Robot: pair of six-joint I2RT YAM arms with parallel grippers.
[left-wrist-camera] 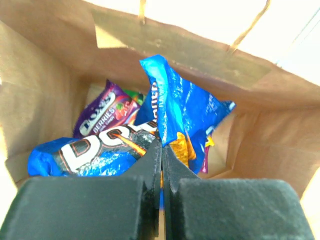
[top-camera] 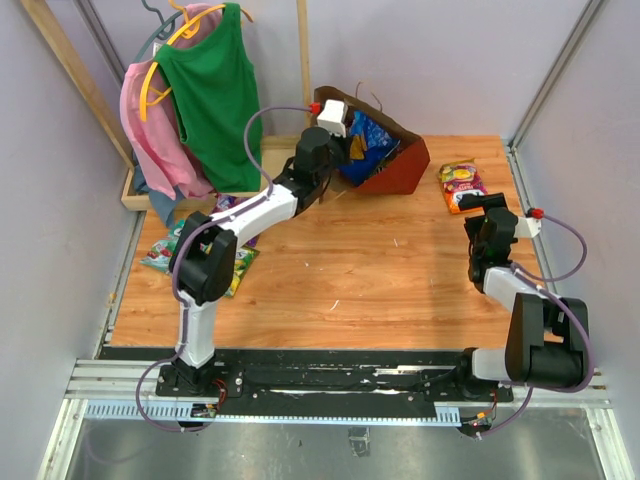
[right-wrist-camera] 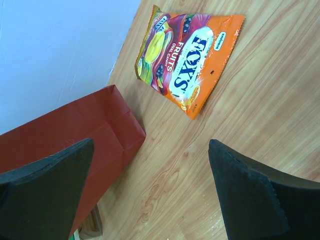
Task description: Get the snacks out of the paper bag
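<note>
The red-brown paper bag (top-camera: pixel 398 174) lies tilted at the back, its mouth toward my left arm. My left gripper is shut on the blue Doritos bag (left-wrist-camera: pixel 100 152), pinching a fold of its crumpled film at the bag's mouth. Behind it, inside the paper bag, I see a purple Foxs Berries candy pack (left-wrist-camera: pixel 108 111) and slivers of other packs, mostly hidden. My right gripper stands open and empty over the wood. Ahead of it lies an orange Foxs Fruits pack (right-wrist-camera: pixel 187 60), flat on the table.
Several snack packs, including a teal one (top-camera: pixel 160 250), lie at the left, partly covered by the left arm. A green top (top-camera: pixel 215 105) and pink clothing hang at the back left above a wooden rack (top-camera: pixel 280 160). The table's middle is bare.
</note>
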